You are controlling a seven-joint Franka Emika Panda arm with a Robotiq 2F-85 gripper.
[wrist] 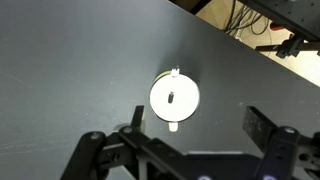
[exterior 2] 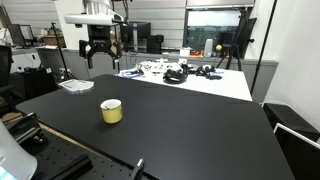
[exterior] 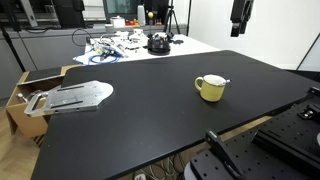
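Observation:
A yellow cup [exterior: 211, 88] with a pale inside stands upright on the dark table, its handle showing at the left in exterior view 1. From above, in the wrist view, the round white inside of the cup [wrist: 184, 97] has a small dark spot or object in it, which I cannot identify. Something small and white pokes out at its rim. My gripper is open, its two fingers wide apart and empty. In exterior view 2 the gripper [exterior 2: 101, 52] hangs well above the tabletop, apart from the cup.
A flat whitish plate [exterior: 68, 98] lies on the table's left side in exterior view 1. Beyond the table are a wooden box [exterior: 30, 110], a tripod and clutter. Much of the dark table [exterior 2: 200, 120] is bare.

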